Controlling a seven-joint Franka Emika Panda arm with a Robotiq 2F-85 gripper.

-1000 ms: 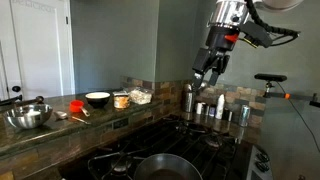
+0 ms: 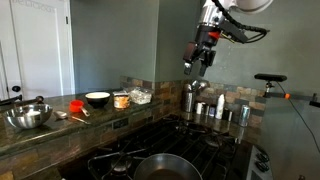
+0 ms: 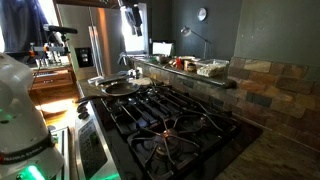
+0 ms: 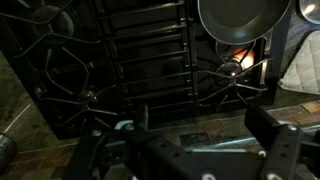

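High over the black stove (image 2: 215, 150) hangs my gripper (image 2: 196, 68), well apart from everything below it. Its two dark fingers stand wide apart at the bottom of the wrist view (image 4: 198, 120), with nothing held between them. A dark frying pan (image 2: 168, 167) rests on the stove grates. From the wrist it shows at the upper right (image 4: 242, 14), cut off by the frame's edge. In exterior view 2 the pan (image 3: 122, 87) sits at the far end of the stove.
Along the back counter stand a metal bowl (image 2: 30, 117), a black bowl (image 2: 97, 100), a can (image 2: 121, 100) and a clear container (image 2: 140, 96). Several bottles and canisters (image 2: 210, 108) line the far corner. A pale quilted pad (image 4: 302, 68) lies beside the stove. The nearer grates are bare.
In exterior view 1 my arm and gripper have shifted slightly left and up and look a little smaller. The pan and the counter things stay where they were.
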